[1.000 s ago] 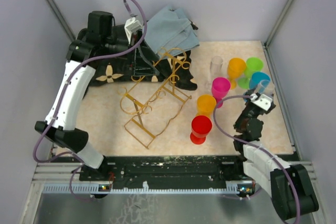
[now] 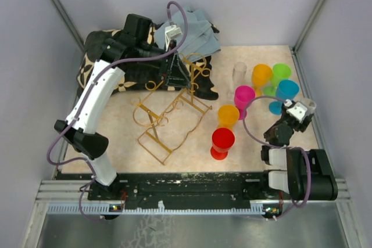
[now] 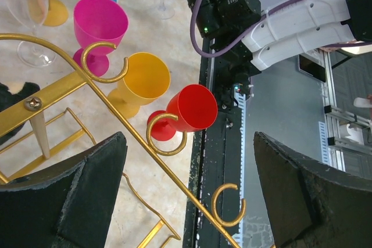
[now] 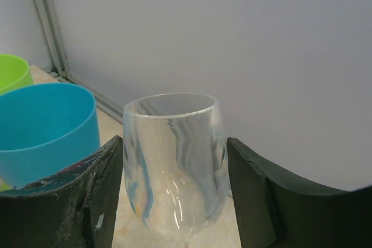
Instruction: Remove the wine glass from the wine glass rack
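A clear wine glass [image 4: 174, 166] is upright between the fingers of my right gripper; the fingertips reach both sides of its bowl, and whether they press on it cannot be told. In the left wrist view, its foot [image 3: 163, 12] appears to rest on the board. At the far right of the top view, my right gripper [image 2: 296, 111] partly covers the glass. The gold wire wine glass rack [image 2: 156, 121] stands left of centre with no glass hanging on it. Over its back end, my left gripper [image 2: 177, 76] is open and empty.
Blue [image 2: 287, 89], green [image 2: 281, 71], orange [image 2: 261, 74], magenta [image 2: 244, 94], yellow-orange [image 2: 228, 115] and red [image 2: 222, 139] cups crowd the right half, with another clear glass [image 2: 239, 74] behind. Dark patterned cloth [image 2: 96, 56] and blue cloth [image 2: 197, 33] lie at the back.
My right gripper and the clear glass have moved right, away from beside the blue cup toward the board's right edge. The left gripper has shifted right over the rack's back end.
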